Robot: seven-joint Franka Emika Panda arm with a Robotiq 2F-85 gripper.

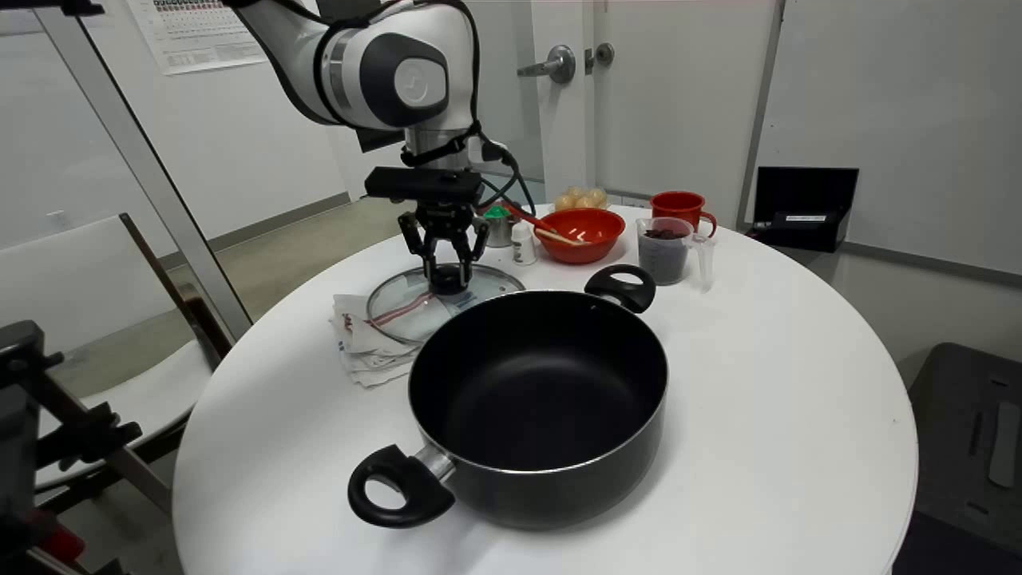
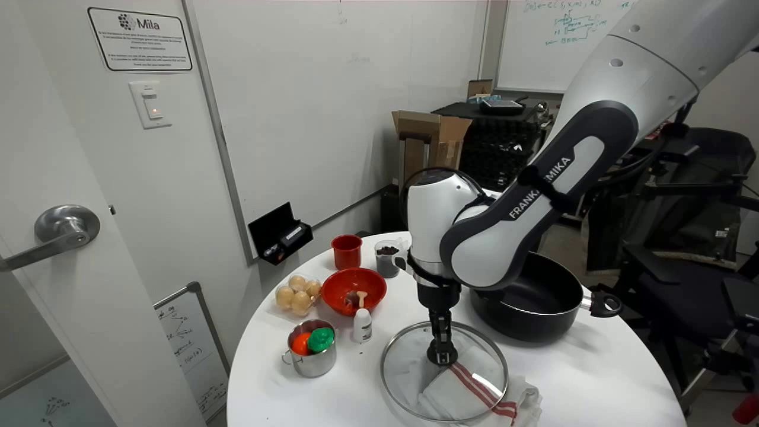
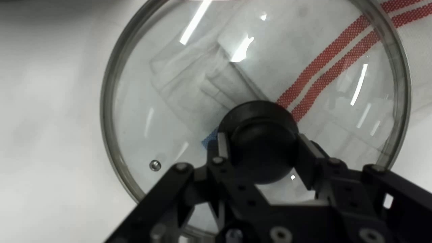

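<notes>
A glass lid (image 1: 402, 305) with a metal rim lies over a folded white towel (image 1: 366, 346) with red stripes, left of and behind the pot. My gripper (image 1: 448, 276) points straight down and is shut on the lid's round black knob (image 3: 263, 141). In the wrist view one finger presses each side of the knob. The black pot (image 1: 536, 383), with two loop handles, stands uncovered and looks empty. From the second exterior view, the lid (image 2: 407, 384) appears flat or nearly so; whether it touches the towel (image 2: 523, 398) everywhere cannot be told.
Behind the lid stand a metal pot (image 2: 313, 359) with red and green items, a white bottle (image 2: 363, 325), a red bowl (image 2: 377, 288), round tan items (image 2: 299, 295), a measuring cup (image 2: 387, 263) and a red mug (image 2: 347, 251). The table's right side (image 1: 786, 383) is clear.
</notes>
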